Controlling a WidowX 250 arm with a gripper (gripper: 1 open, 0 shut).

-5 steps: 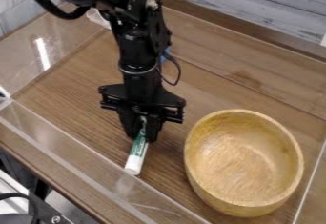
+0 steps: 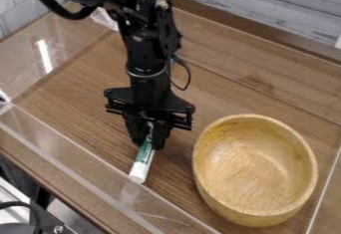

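Note:
My black gripper points down at the middle of the table, its fingertips low over a slim green-and-white object lying near the front edge. The object's upper end is hidden among the dark fingers, so I cannot tell whether they are shut on it. To the right stands a large pale yellow bowl, apart from the gripper.
A small blue item is partly hidden behind the arm. The wooden table is clear at the left and back right. Clear edging runs along the front left, with a black cable beyond it.

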